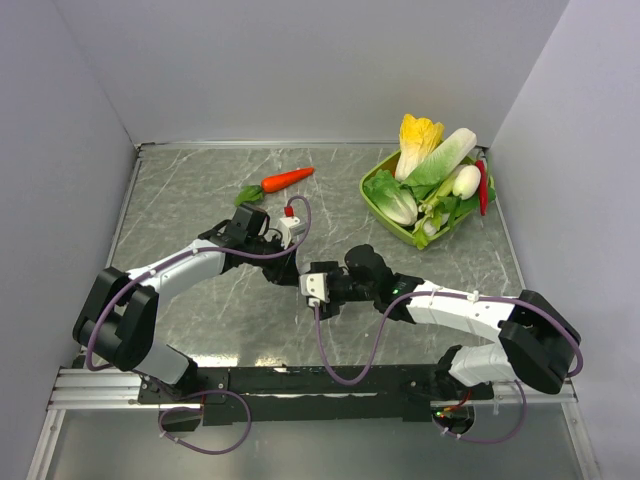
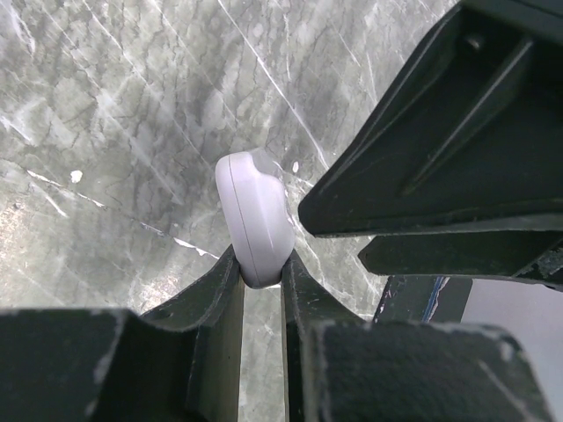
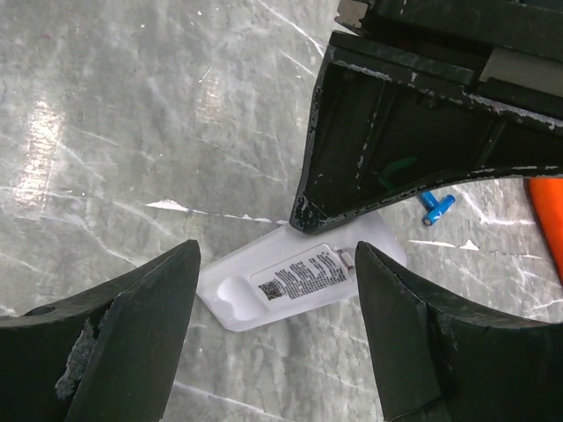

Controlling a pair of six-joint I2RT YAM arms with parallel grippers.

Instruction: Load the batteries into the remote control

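Observation:
The white remote control [image 2: 253,207] is pinched at one end by my left gripper, which is shut on it. In the right wrist view the remote [image 3: 236,297] shows its back face, with a labelled recess and a metal contact near one end. The left gripper's black finger [image 3: 352,145] covers part of its upper edge. My right gripper has its fingers apart, one toward either end of the remote; whether they touch it I cannot tell. Beyond the remote, small blue batteries [image 3: 437,207] lie on the table, partly hidden.
A carrot [image 1: 287,179] lies at the back of the table. The green basket [image 1: 391,228] of vegetables stands at the back right. Both grippers are close together near the middle, and the table [image 1: 200,320] at front left is bare.

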